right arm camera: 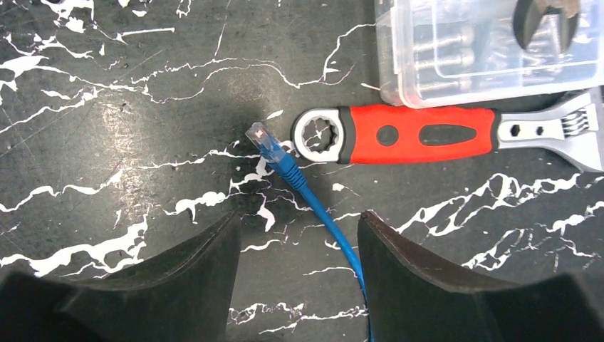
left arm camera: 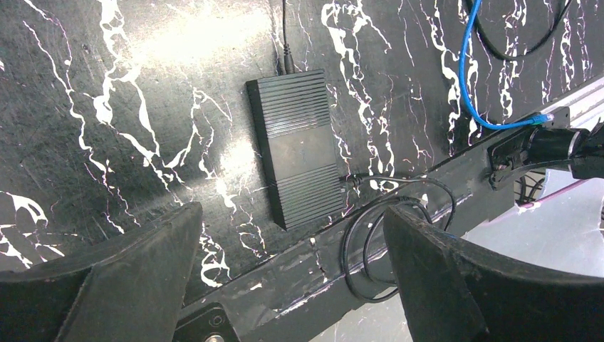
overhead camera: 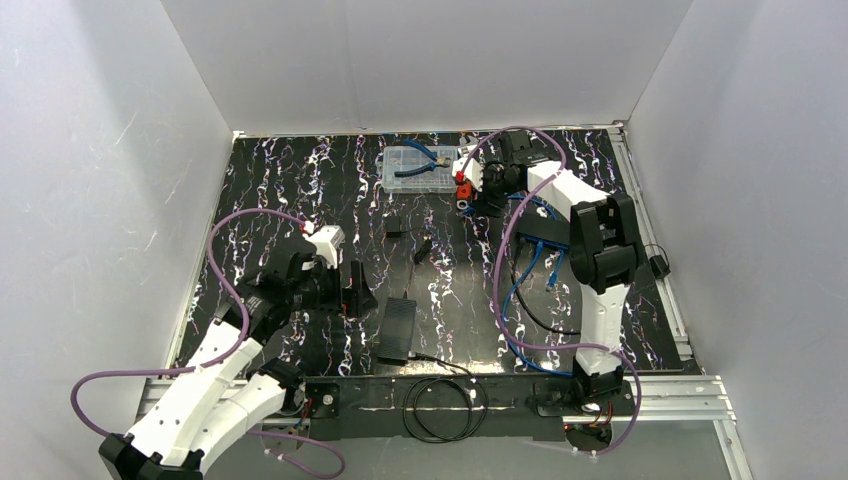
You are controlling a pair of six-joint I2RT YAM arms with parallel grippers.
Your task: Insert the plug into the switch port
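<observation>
A blue network cable's clear-tipped plug lies on the dark marbled table in the right wrist view, just beside the ring end of a red-handled wrench. My right gripper is open above the cable, which runs down between its spread fingers without being gripped. From the top, the right gripper hangs near the wrench. The dark switch, with blue cables at its front edge, sits partly under the right arm; its ports cannot be made out. Over the left half, my left gripper stands open and empty.
The red wrench lies against a clear box that has pliers on top. A black power brick with its cord rests near the front edge. Another blue plug lies before the switch. The left table holds the power brick and a small black block.
</observation>
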